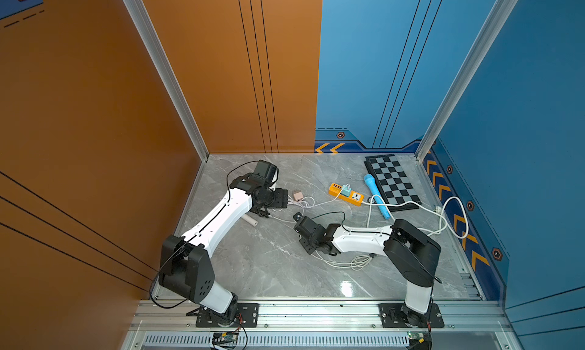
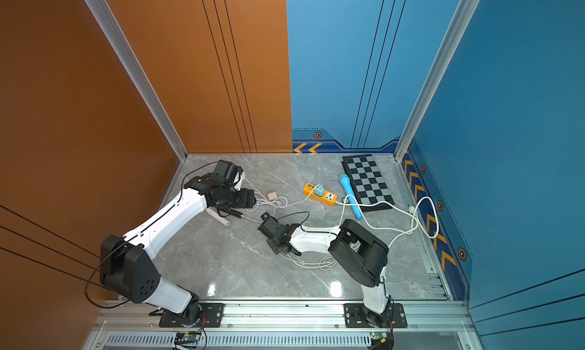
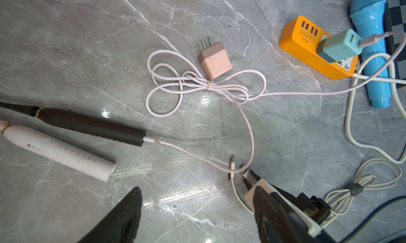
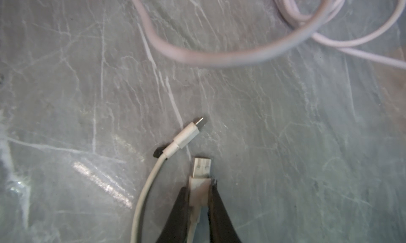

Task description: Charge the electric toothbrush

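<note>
In the left wrist view a dark electric toothbrush (image 3: 91, 125) has a pale cable (image 3: 184, 150) at its base, beside a white toothbrush (image 3: 57, 152). My left gripper is open above the table, its fingers apart with nothing between them. My right gripper is low at the table, its fingertips either side of a white USB-A plug (image 4: 202, 171); whether it grips the plug is unclear. A small USB-C connector (image 4: 185, 135) lies just left of it. A pink adapter (image 3: 214, 61) sits among cable coils.
An orange power strip (image 3: 296, 44) holds a mint adapter (image 3: 338, 46). A blue microphone (image 3: 376, 94) lies beside a chessboard (image 1: 392, 179) at the back right. A bundled cable (image 3: 342, 200) lies near the front. The front left table is mostly clear.
</note>
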